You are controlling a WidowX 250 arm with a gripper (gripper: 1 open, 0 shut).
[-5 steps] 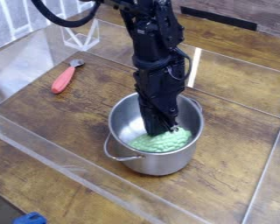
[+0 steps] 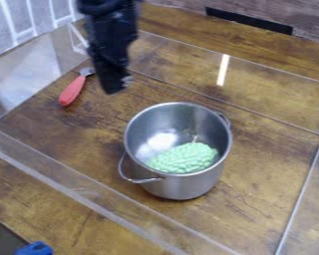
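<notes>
My black gripper (image 2: 111, 72) is blurred, high at the upper left, apart from the pot and near the red-handled utensil (image 2: 72, 90) lying on the wooden table. Its fingers are too blurred to tell whether they are open or shut. A steel pot (image 2: 175, 182) with wire handles stands right of centre, holding a green bumpy object (image 2: 183, 157).
Clear panels edge the wooden table (image 2: 255, 120) at left, front and right. A blue object (image 2: 33, 248) lies at the bottom left corner. The right and back of the table are clear.
My gripper has risen out of the pot and moved up and to the left. The green object remains in the pot.
</notes>
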